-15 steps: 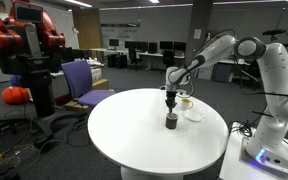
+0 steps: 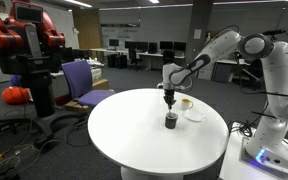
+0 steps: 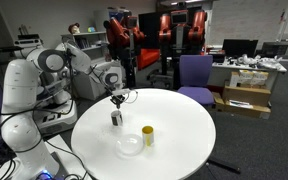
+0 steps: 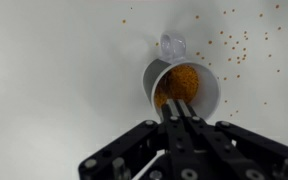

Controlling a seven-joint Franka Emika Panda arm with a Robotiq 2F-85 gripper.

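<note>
A dark cup (image 2: 171, 120) stands upright on the white table, also seen in the second exterior view as a grey cup (image 3: 116, 118). Looking down in the wrist view, I see into this cup (image 4: 155, 82); orange-brown grains (image 4: 187, 82) lie inside it. My gripper is shut, its fingertips over the cup's mouth, and nothing shows between them. From outside, the gripper (image 2: 169, 101) hangs just above the cup, pointing down. Its fingers partly hide the inside of the cup.
Loose orange grains (image 4: 238, 58) are scattered on the table beside the cup. A yellow mug (image 3: 148, 135) and a pale plate (image 3: 130, 145) stand nearby. The broad white tabletop (image 2: 129, 130) is bare on the side away from the arm's base.
The gripper has risen slightly from the cup over the last second. The cup, mug and plate stay where they were.
</note>
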